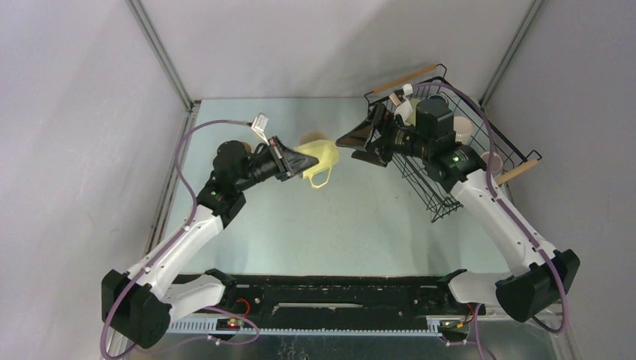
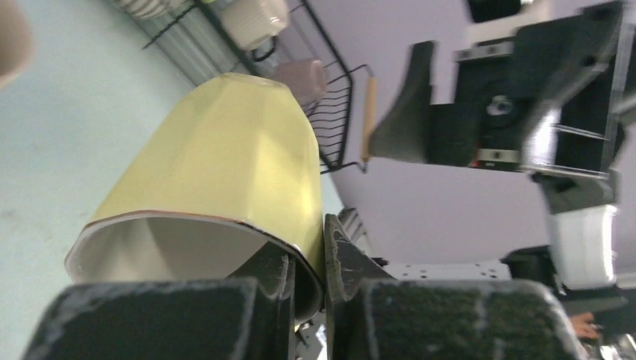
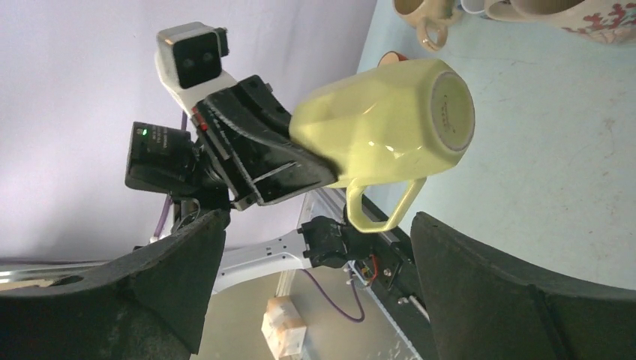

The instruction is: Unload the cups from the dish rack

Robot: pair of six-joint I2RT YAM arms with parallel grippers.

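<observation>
Above the middle of the table hangs a yellow cup (image 1: 324, 155), lying on its side with its handle downward in the top view. My left gripper (image 1: 311, 162) is shut on the wall of this cup at its rim; in the left wrist view the fingers (image 2: 346, 262) pinch that edge. To the right, my right gripper (image 1: 347, 150) stands open and apart from the cup, nothing between its fingers. The dish rack (image 1: 424, 196) at the right holds several cups, among them a white cup (image 2: 255, 21) and a pinkish cup (image 2: 301, 79).
Other cups stand on the table, including a tan cup (image 3: 425, 16) and a patterned cup (image 3: 600, 21) in the right wrist view. An orange cup (image 3: 391, 58) is partly hidden behind the yellow one. The table's front half (image 1: 330, 232) is clear.
</observation>
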